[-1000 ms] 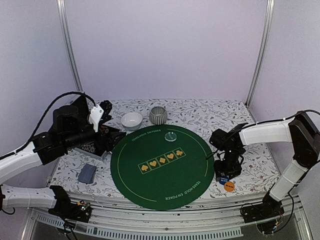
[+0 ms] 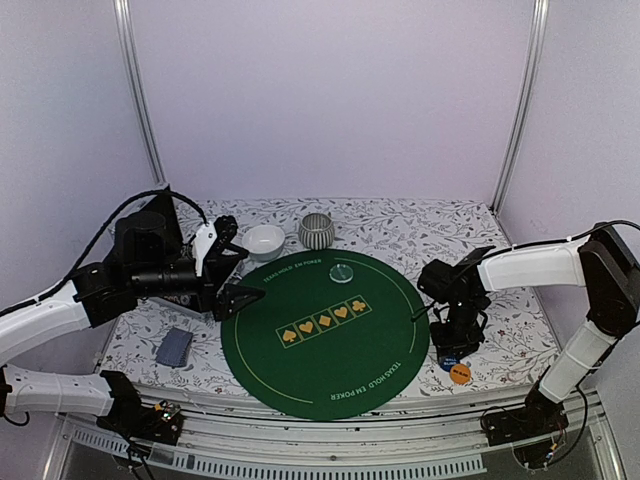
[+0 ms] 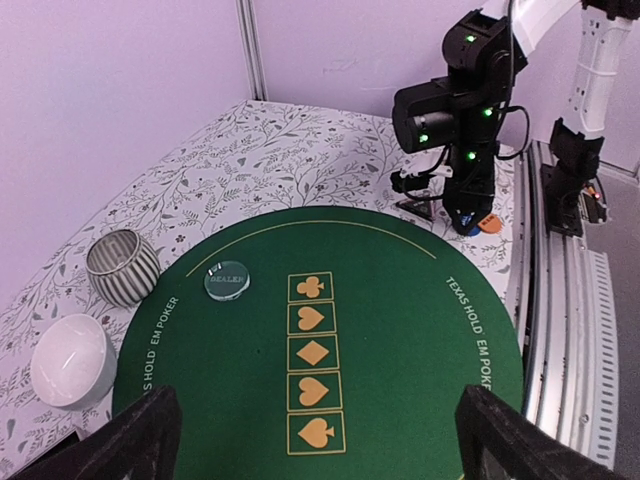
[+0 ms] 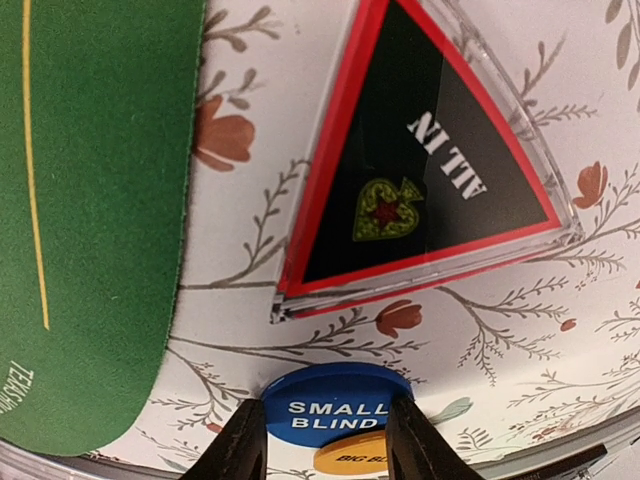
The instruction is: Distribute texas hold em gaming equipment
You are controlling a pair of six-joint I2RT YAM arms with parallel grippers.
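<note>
The blue SMALL BLIND chip [image 4: 338,400] is between the fingertips of my right gripper, which is shut on its two sides. Just in front of it, touching or slightly overlapped, lies the orange BIG BLIND chip [image 4: 352,456]. A black triangular ALL IN marker [image 4: 415,170] with a red border rests on the cloth beyond them. On the green poker mat [image 2: 325,375] lies a clear round DEALER disc [image 3: 227,281]. My left gripper [image 2: 248,278] hangs over the mat's left part; its fingers [image 3: 145,440] stand wide open with nothing between them.
A white bowl [image 2: 264,242] and a striped cup [image 2: 317,231] stand behind the mat. At the left, an open case [image 2: 183,298] is partly hidden by my left arm, with a blue-grey card pack [image 2: 174,347] in front. The mat's middle is free.
My left gripper has moved right, away from the case and over the mat's edge. The right arm has hardly moved; the orange chip has shifted very slightly.
</note>
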